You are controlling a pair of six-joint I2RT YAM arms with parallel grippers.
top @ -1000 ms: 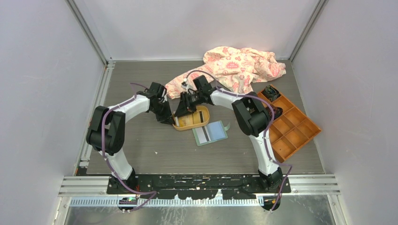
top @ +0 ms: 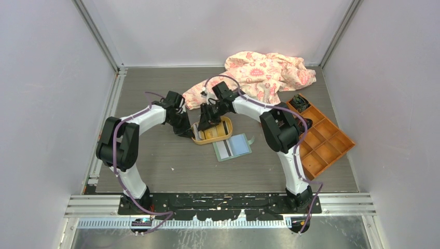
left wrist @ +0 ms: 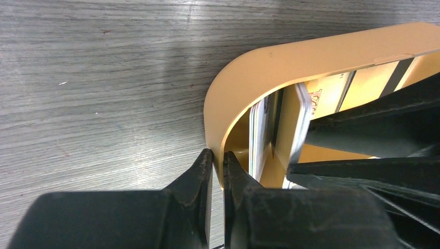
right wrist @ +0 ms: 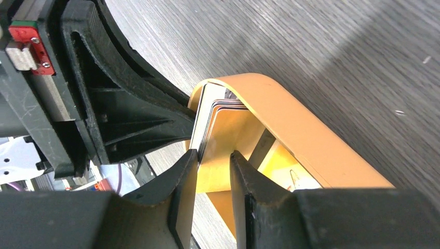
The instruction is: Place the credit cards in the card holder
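Observation:
A yellow oval box (top: 229, 133) near the table's middle holds upright cards in two thin bundles. In the left wrist view, one bundle (left wrist: 256, 139) stands near the box's rounded end, and a thicker stack (left wrist: 301, 122) leans beside it. My left gripper is shut on the box's rim. My right gripper reaches into the box with the orange-faced card stack (right wrist: 224, 139) between its fingertips. One fingertip meets the stack's edge; whether the stack is pinched is unclear. The card holder (top: 238, 143) lies open on the table, right of the box.
A patterned cloth (top: 259, 72) is bunched at the back. An orange-brown compartment tray (top: 327, 140) stands on the right, with dark items in its far end. Bare table lies in front of the box and left of the holder.
In the top view, the right gripper shifted slightly right over the box. More white card edge now shows at the box's left end. The left arm and the holder stay put.

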